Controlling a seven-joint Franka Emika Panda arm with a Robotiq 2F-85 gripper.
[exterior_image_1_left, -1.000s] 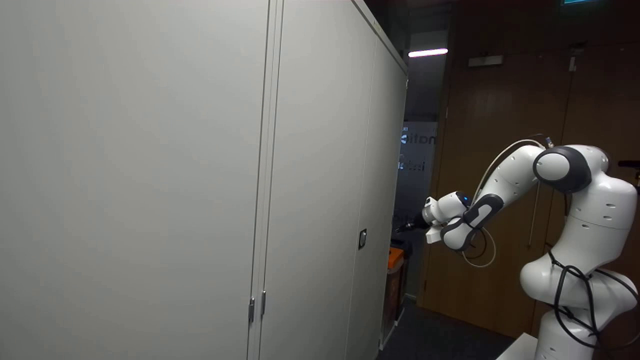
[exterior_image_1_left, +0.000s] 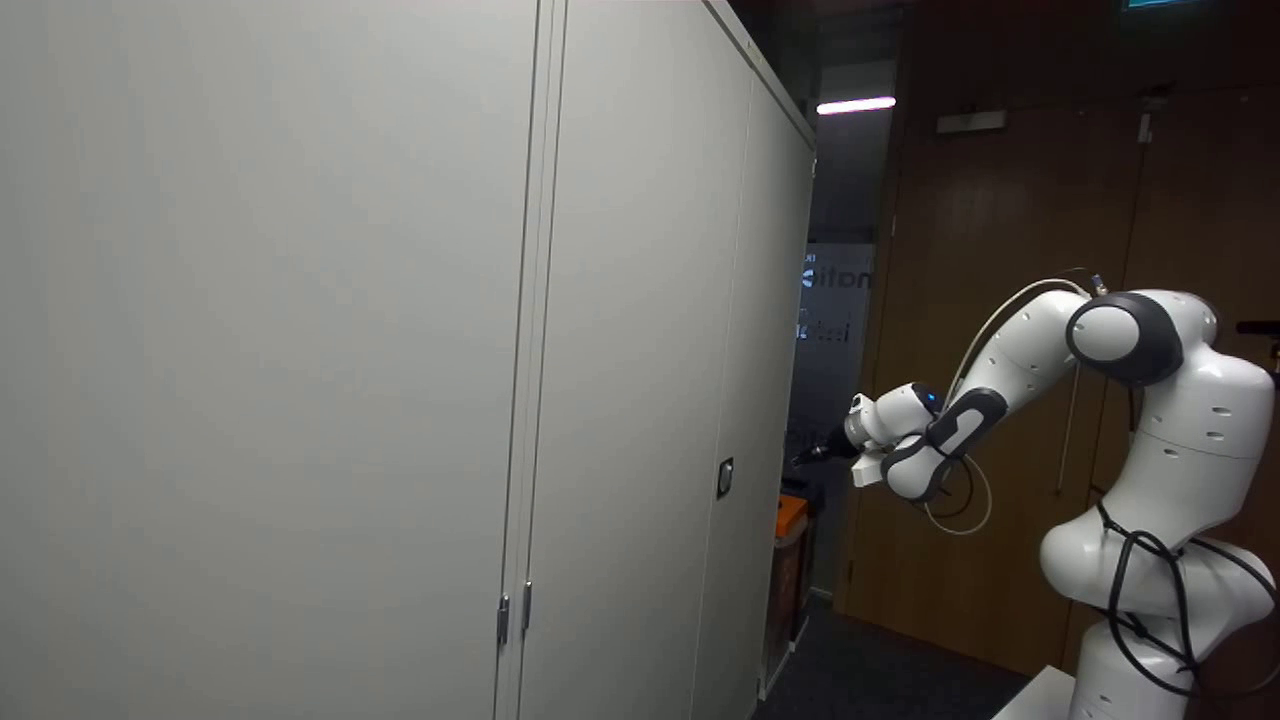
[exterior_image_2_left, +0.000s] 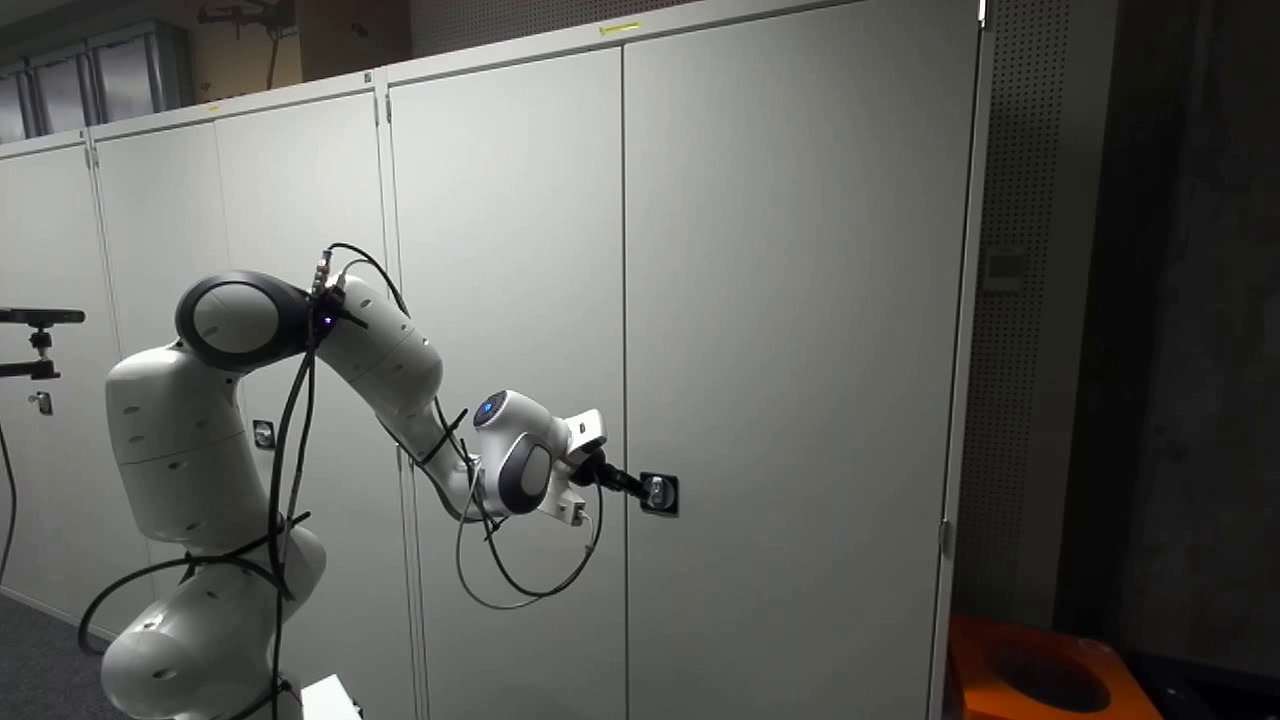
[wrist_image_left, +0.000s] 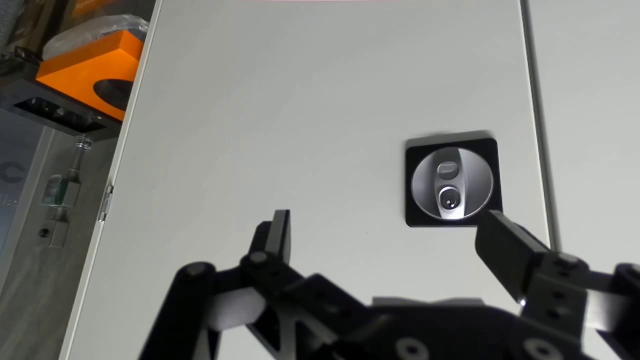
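A round silver knob (wrist_image_left: 452, 183) in a square black plate sits on the closed cabinet door (wrist_image_left: 270, 138), near the seam with the neighbouring door. In the wrist view my gripper is open, its two black fingers wide apart with nothing between them. The knob lies above the right finger (wrist_image_left: 507, 246), whose tip just overlaps the plate's lower edge in this view. From the first exterior view, the gripper (exterior_image_1_left: 798, 461) stands clear of the cabinet front, at about the height of the knob (exterior_image_1_left: 725, 478). The second exterior view shows the gripper tips visually over the knob (exterior_image_2_left: 657, 492).
Tall grey cabinets with flat doors run along the wall. An orange-topped bin (exterior_image_2_left: 1044, 672) stands past the cabinet's end, beyond the door hinge (wrist_image_left: 105, 203). Cables (exterior_image_2_left: 528, 588) loop loosely below the wrist. Open air lies between the arm and the cabinet front.
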